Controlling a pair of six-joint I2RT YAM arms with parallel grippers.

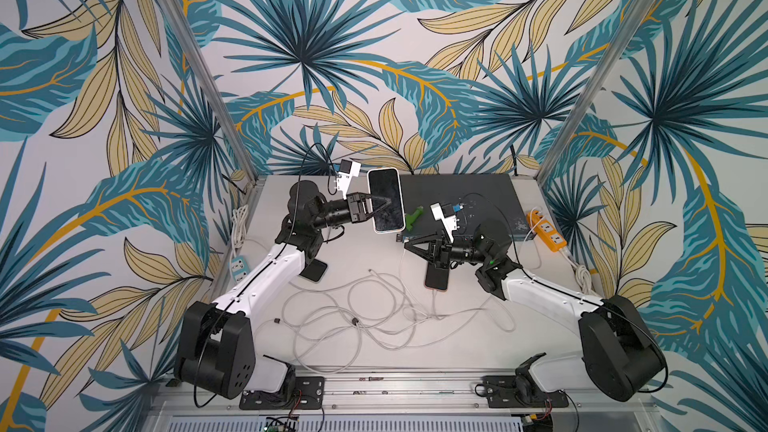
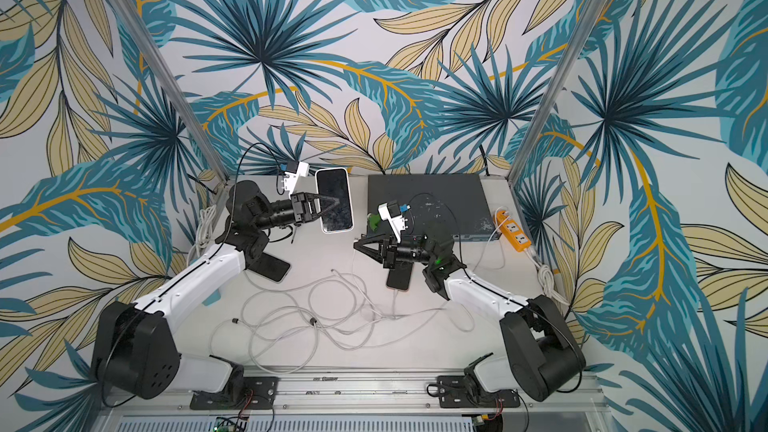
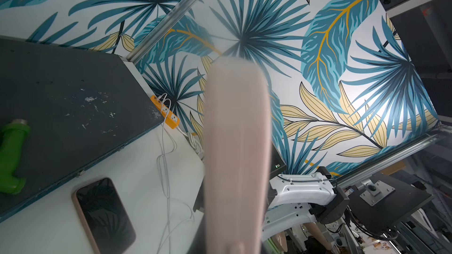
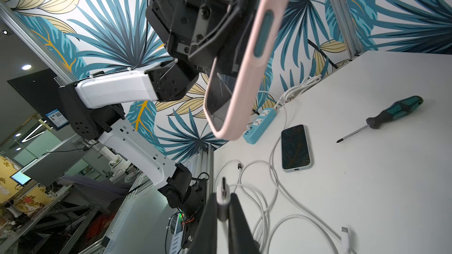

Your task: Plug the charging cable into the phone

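A phone in a pale pink case is held up in the air with my left gripper shut on it. In the left wrist view its blurred edge fills the middle and hides the fingers. My right gripper is shut around a white cable plug, whose metal tip points out past the fingertips toward the space below the phone. The plug and the phone's lower end are apart. A thin part of the cable hangs below the right fingertips in the top views.
Another phone lies beneath the right gripper, and a third phone lies at the left. Loose white cables cover the front middle. A dark flat box, a green object and a screwdriver are also around.
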